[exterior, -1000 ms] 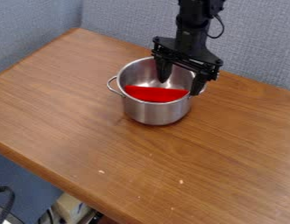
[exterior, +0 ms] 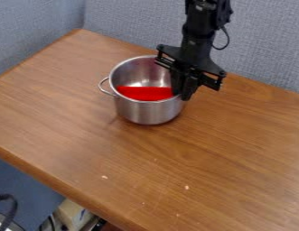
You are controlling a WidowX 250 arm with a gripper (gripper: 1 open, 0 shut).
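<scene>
A steel pot (exterior: 144,110) with a wire side handle sits on the wooden table, holding a flat red object (exterior: 144,93) inside. My black gripper (exterior: 185,83) is at the pot's right rim, its fingers reaching down over it; whether they are closed on the rim cannot be made out.
The wooden table (exterior: 91,162) is clear around the pot. Grey padded walls stand behind it. Cables and some hardware show at the lower left, off the table's edge.
The pot has shifted slightly left, and the gripper has come lower over its right rim, moving a little left with it.
</scene>
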